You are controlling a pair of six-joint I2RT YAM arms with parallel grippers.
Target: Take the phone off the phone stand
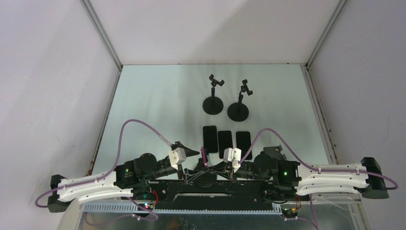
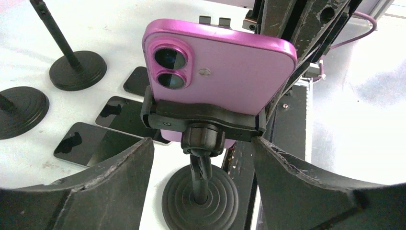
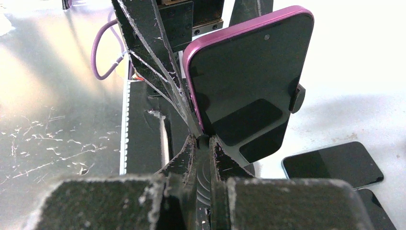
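A pink phone [image 2: 218,74] sits tilted in the clamp of a black phone stand [image 2: 206,120], its camera side facing the left wrist view. The right wrist view shows the dark screen of the same phone [image 3: 249,79]. My left gripper is open, its fingers apart on either side of the clamp, with a gap between them and the phone. My right gripper is shut on a small dark end of the clamp, at the lower edge of the phone. From above, the phone [image 1: 204,156] shows as a thin pink edge between both grippers.
Several black phones lie flat beyond the stand, among them one phone [image 1: 210,139] at the left of the row. Two empty stands, a left stand [image 1: 212,106] and a right stand [image 1: 238,112], are farther back. The table's left side is clear.
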